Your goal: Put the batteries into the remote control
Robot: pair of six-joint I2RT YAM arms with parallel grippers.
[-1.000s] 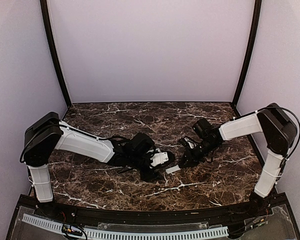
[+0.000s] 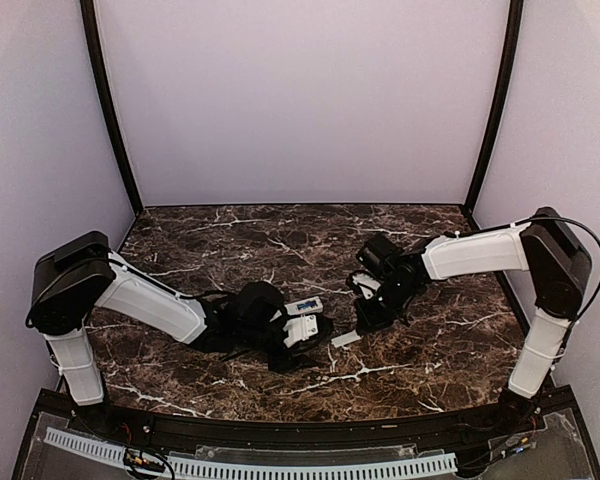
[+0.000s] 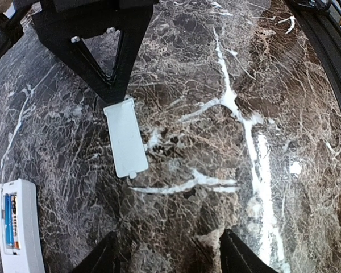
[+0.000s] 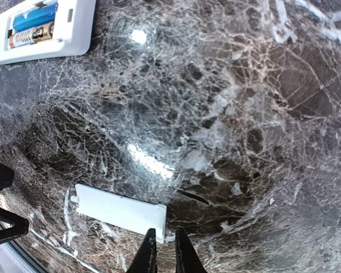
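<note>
A white remote (image 4: 74, 40) lies on the dark marble table, its compartment showing a blue battery (image 4: 34, 18) and a gold one (image 4: 31, 35); in the top view the remote (image 2: 305, 305) is beside my left gripper (image 2: 290, 345). The loose white battery cover (image 3: 125, 139) lies flat, apart from the remote. My right gripper is shut at one end of the cover, nothing visible held between its fingers. My left gripper is open over bare table, near cover and remote, its fingertips at the bottom of the left wrist view.
The marble table (image 2: 220, 390) is bare around the pieces, with free room at the back and front. Walls (image 2: 300, 100) enclose the back and sides; a dark frame edge runs along the front.
My left arm has pulled back leftward, uncovering the remote in the top view. My right gripper has shifted slightly left toward the cover.
</note>
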